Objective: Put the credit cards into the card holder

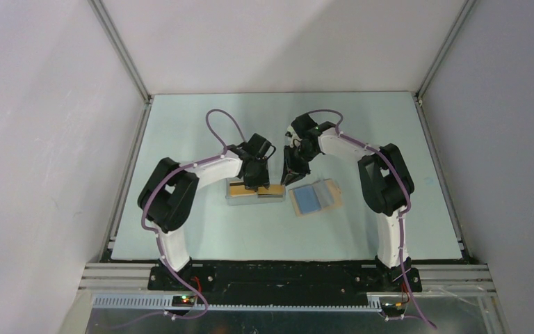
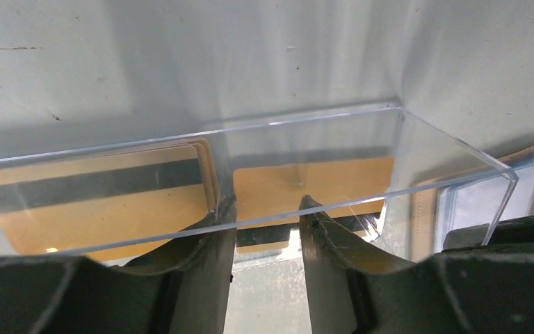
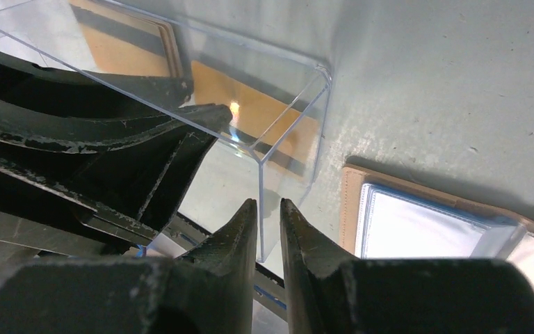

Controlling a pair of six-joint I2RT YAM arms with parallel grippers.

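A clear plastic card holder (image 1: 240, 200) holds orange cards with dark stripes (image 2: 97, 202) on the left and a single-looking orange card (image 2: 313, 181) on the right. My left gripper is open over it, fingertips near the right card, with no card visibly gripped. My right gripper is at the holder's corner, part open, its fingertips either side of the clear wall; whether they touch it I cannot tell.
Right of the holder lies an open tan wallet with clear plastic sleeves (image 1: 308, 200) on the table. The table behind and in front is clear. My two grippers are close together.
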